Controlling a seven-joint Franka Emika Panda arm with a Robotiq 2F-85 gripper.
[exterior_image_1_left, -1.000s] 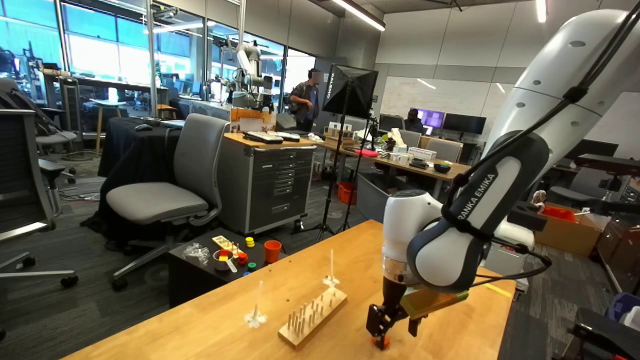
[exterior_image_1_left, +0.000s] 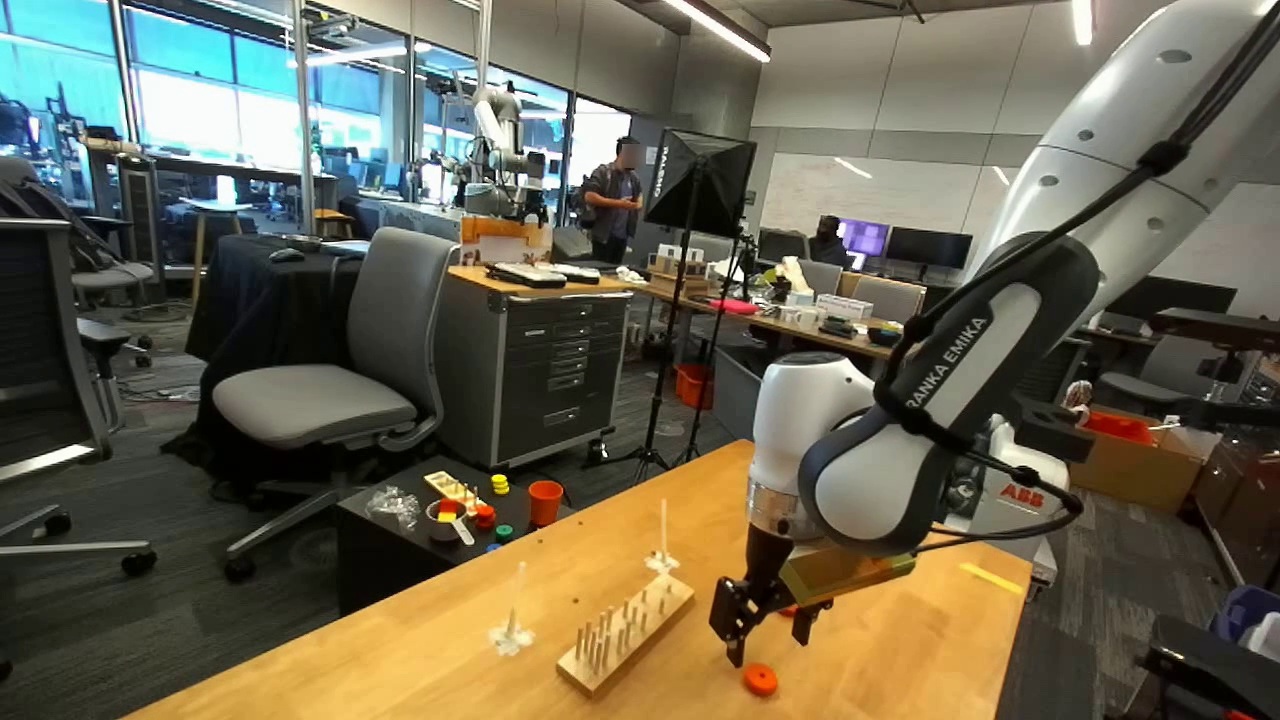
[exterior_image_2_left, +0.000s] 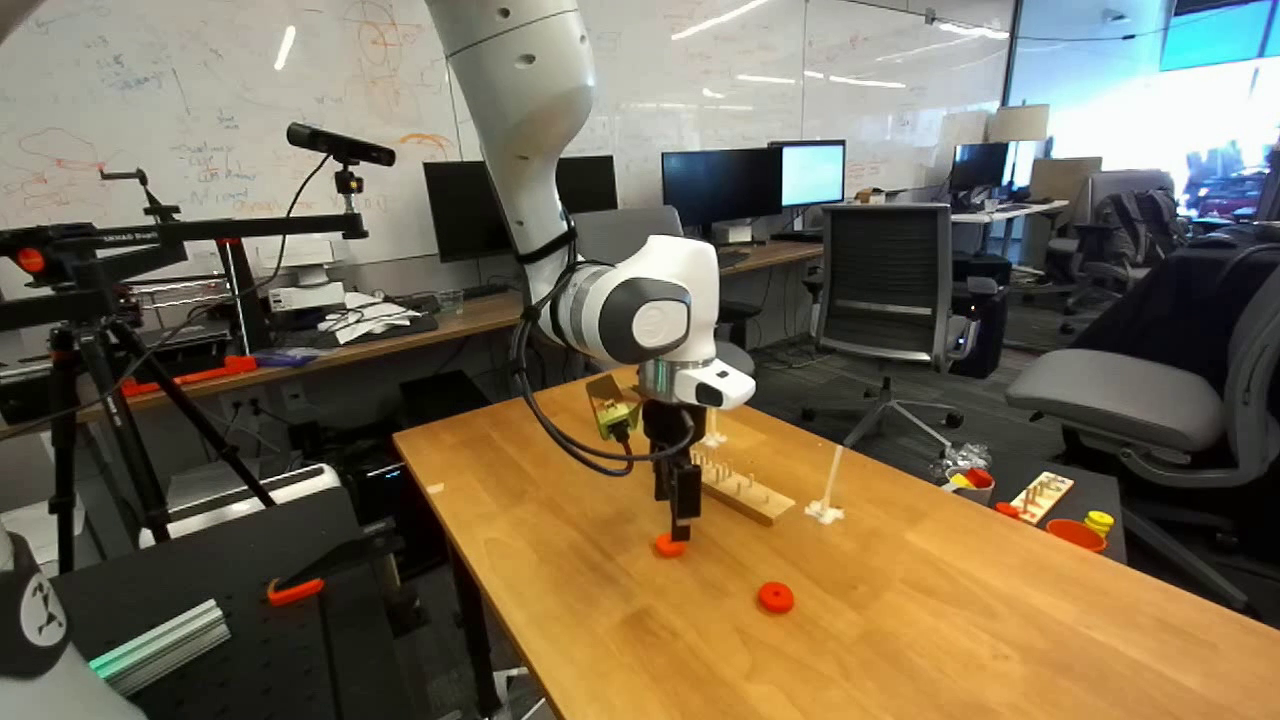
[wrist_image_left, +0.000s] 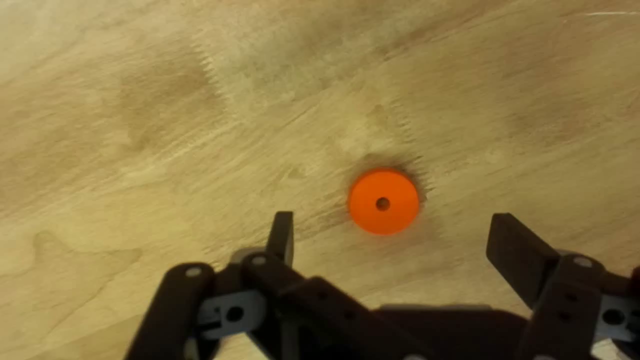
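Observation:
Above the wooden table (exterior_image_1_left: 912, 624) hangs my gripper (exterior_image_1_left: 768, 649), open and empty. Two orange-red discs lie flat on the tabletop. In exterior view 1, the nearer disc (exterior_image_1_left: 759, 679) shows whole just below the fingers, while the other disc (exterior_image_1_left: 788, 611) is mostly hidden behind the gripper. Exterior view 2 has one disc (exterior_image_2_left: 669, 546) close under a fingertip and a second disc (exterior_image_2_left: 776, 598) in the open. From the wrist, a disc (wrist_image_left: 384, 202) with a small centre hole appears between the spread fingers, a little ahead of their tips and untouched.
A wooden peg board (exterior_image_1_left: 624, 634) lies beside the gripper. Two upright sticks on white bases, one near (exterior_image_1_left: 513, 618) and one far (exterior_image_1_left: 663, 540), stand beyond it. A low black table holds an orange cup (exterior_image_1_left: 545, 503) and small parts. The near tabletop has an orange-red disc and the peg board on it.
The gripper has risen and shifted left in exterior view 1. The nearer disc, earlier partly covered by a finger, now shows whole in about the same place.

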